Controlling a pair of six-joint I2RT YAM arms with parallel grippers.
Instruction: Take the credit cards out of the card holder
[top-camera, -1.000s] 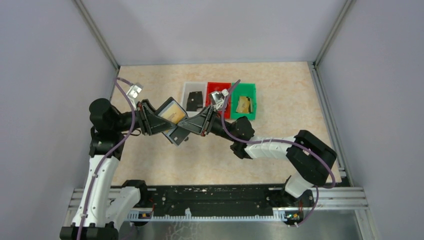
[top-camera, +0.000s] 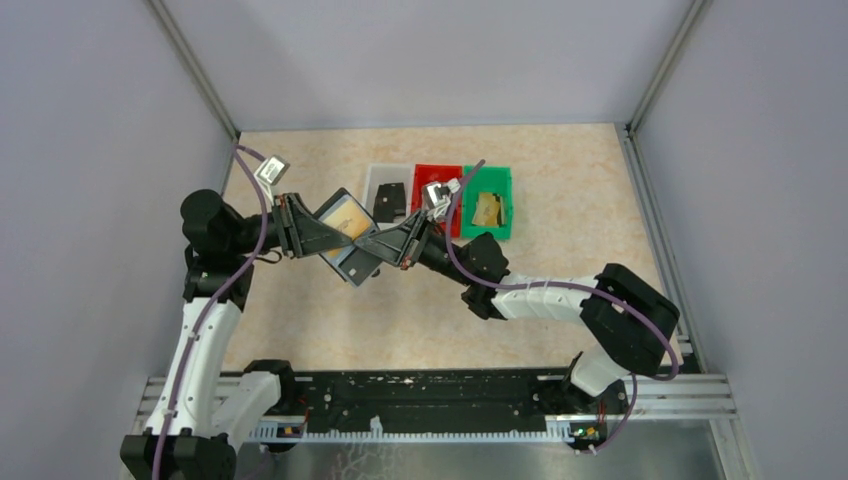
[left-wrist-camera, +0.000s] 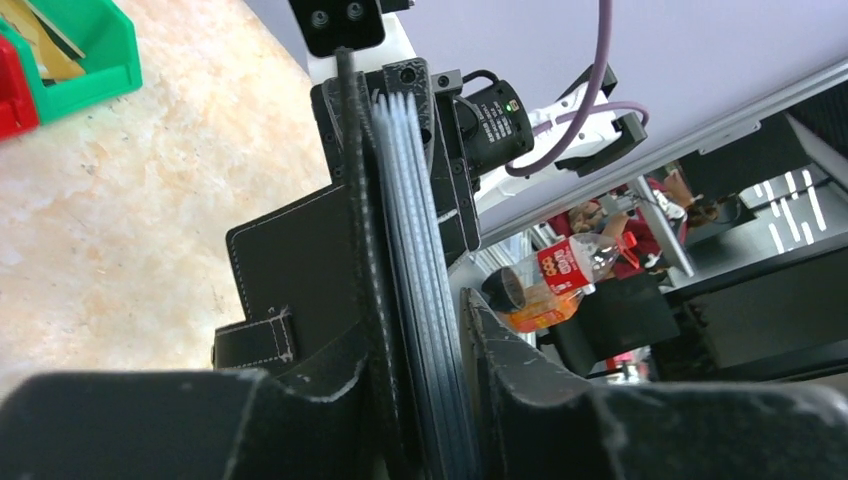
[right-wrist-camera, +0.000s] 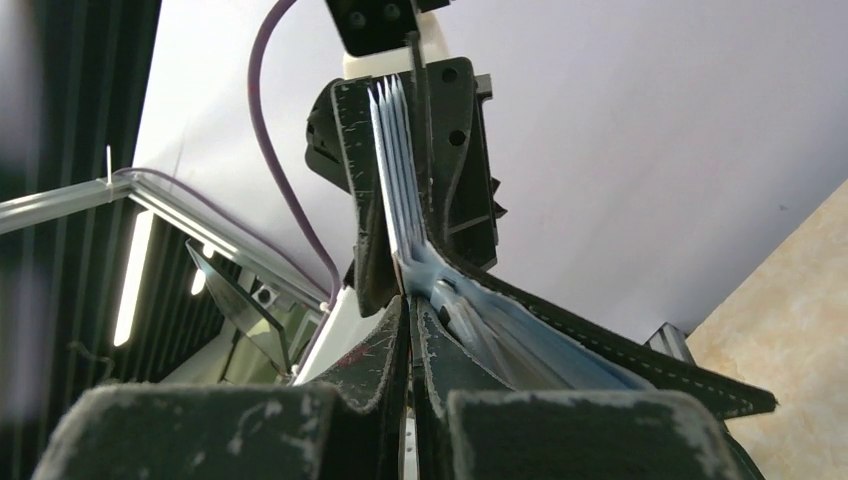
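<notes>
The black card holder (top-camera: 360, 267) is held up, spread, between my two grippers, a yellow card (top-camera: 346, 216) showing in it. My left gripper (top-camera: 345, 240) is part open around the holder; in the left wrist view a stack of clear sleeves (left-wrist-camera: 420, 250) runs between its fingers, edge-on, beside the black cover (left-wrist-camera: 290, 250). My right gripper is shut at the lower end of the sleeves (right-wrist-camera: 395, 160), with nothing clearly between its fingertips. Whether cards sit in the edge-on sleeves I cannot tell.
Behind the grippers on the table (top-camera: 560, 320) stand a white bin (top-camera: 376, 175) with a black item, a red bin (top-camera: 432, 172) and a green bin (top-camera: 505, 180) with yellow cards. The table's front and right side are clear.
My left gripper and arm have shifted slightly upward in the top view, and the holder has moved a little with them. The right arm is nearly still.
</notes>
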